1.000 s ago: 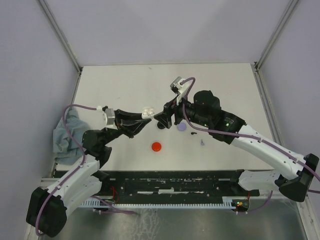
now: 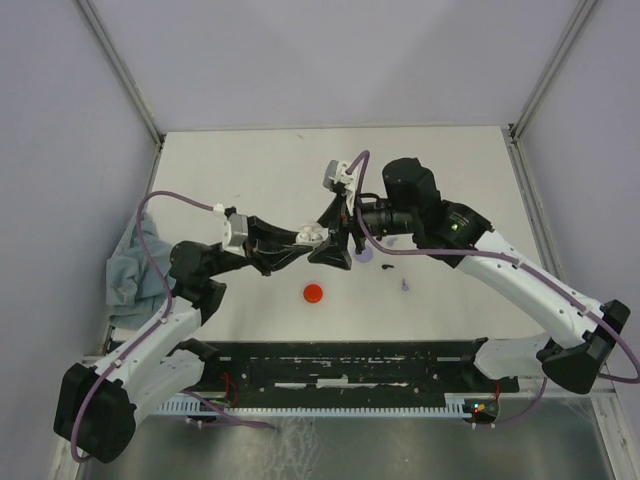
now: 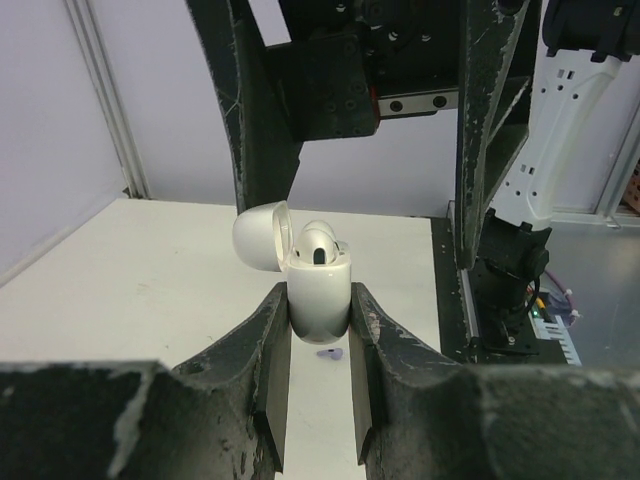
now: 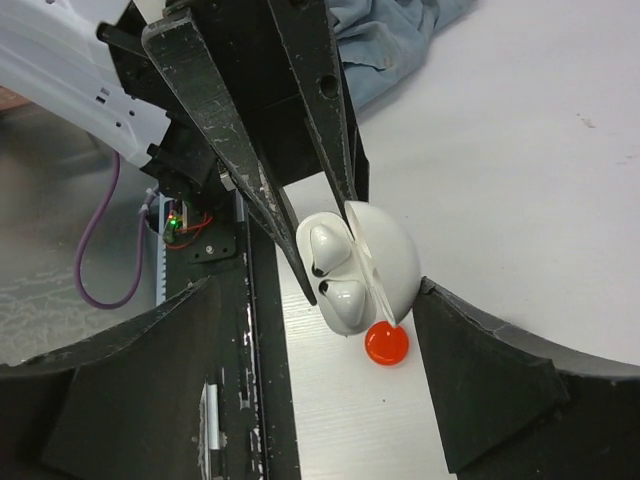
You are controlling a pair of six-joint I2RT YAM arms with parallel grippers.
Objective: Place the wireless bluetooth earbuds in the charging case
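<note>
A white charging case [image 3: 320, 300] with its lid raised is pinched in my left gripper, held above the table. Two white earbuds [image 4: 333, 249] sit in its slots, side by side, as the right wrist view shows. My right gripper stands open, its dark fingers [image 4: 150, 360] wide apart with the case between them in that view and its lid touching the right-hand one. From above, both grippers meet near the case [image 2: 312, 235], which the right one partly hides.
On the table lie a red disc [image 2: 313, 293], a purple disc [image 2: 363, 254] and a few small dark and purple bits. A blue-grey cloth [image 2: 138, 270] is bunched at the left. The back of the white table [image 2: 260, 160] is clear.
My right gripper has turned and come in around the case. Most recently, the left arm has shifted slightly right with the case still in its grip.
</note>
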